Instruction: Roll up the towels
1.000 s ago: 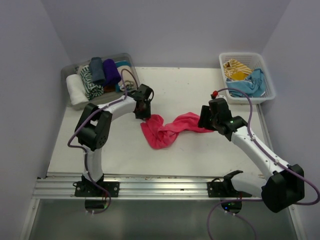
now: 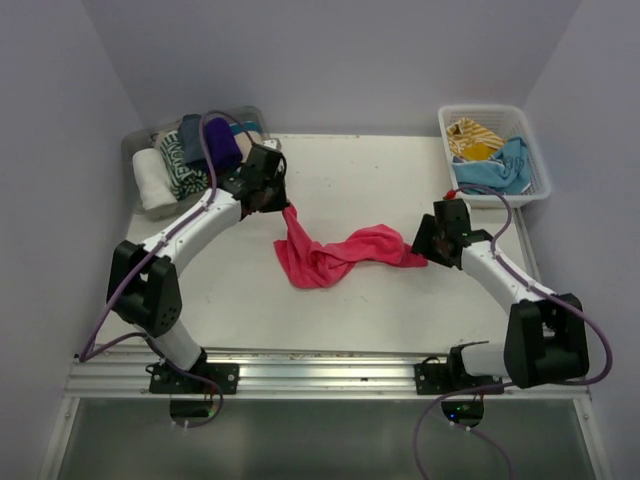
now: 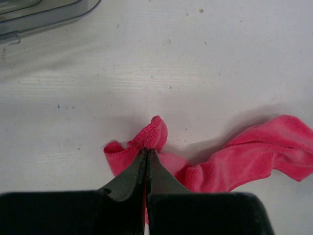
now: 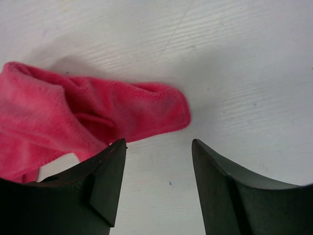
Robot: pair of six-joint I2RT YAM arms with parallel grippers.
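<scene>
A crumpled pink towel stretches across the middle of the table. My left gripper is shut on a raised corner of it, which shows pinched at the fingertips in the left wrist view and lifted in the top view. My right gripper is open over the towel's right end, with bare table and the towel's edge seen between its fingers.
A grey bin of rolled towels stands at the back left, and a white basket with loose towels at the back right. The table around the pink towel is clear.
My left gripper has shut on the towel's corner and moved up and left, drawing it along. My right gripper has moved right, toward the towel's end.
</scene>
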